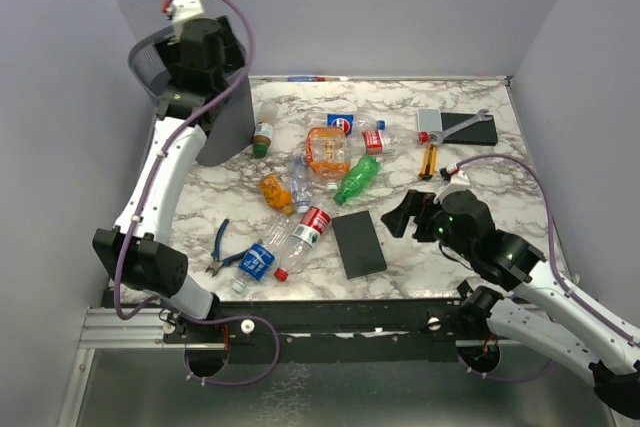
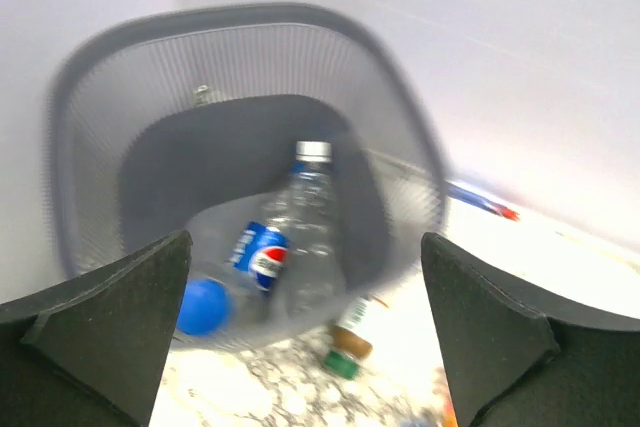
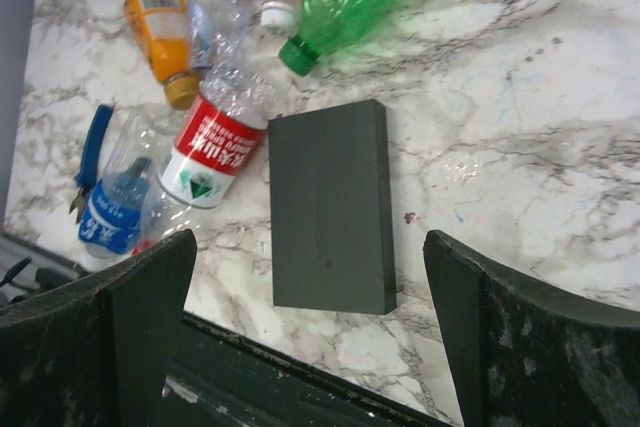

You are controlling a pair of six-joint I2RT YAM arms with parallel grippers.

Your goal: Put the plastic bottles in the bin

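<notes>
The grey mesh bin (image 1: pixel 225 127) stands at the back left, with bottles inside: a clear bottle (image 2: pixel 310 237) and a Pepsi-labelled one (image 2: pixel 260 257). My left gripper (image 1: pixel 205 47) is open over it, empty. My right gripper (image 1: pixel 405 215) hangs open over the right front. On the marble lie a green-capped bottle (image 1: pixel 265 127), an orange drink bottle (image 1: pixel 327 151), a small orange bottle (image 1: pixel 275 192), a green bottle (image 1: pixel 358 177) and several clear bottles, including red-labelled (image 1: pixel 306 232) and blue-labelled (image 1: pixel 258 260) ones.
Pliers (image 1: pixel 220 247) lie left front, a dark slab (image 1: pixel 358 244) centre front. A wrench (image 1: pixel 465 123), a black board (image 1: pixel 483 132) and a yellow-handled tool (image 1: pixel 430 159) are at the back right. Right of centre is clear.
</notes>
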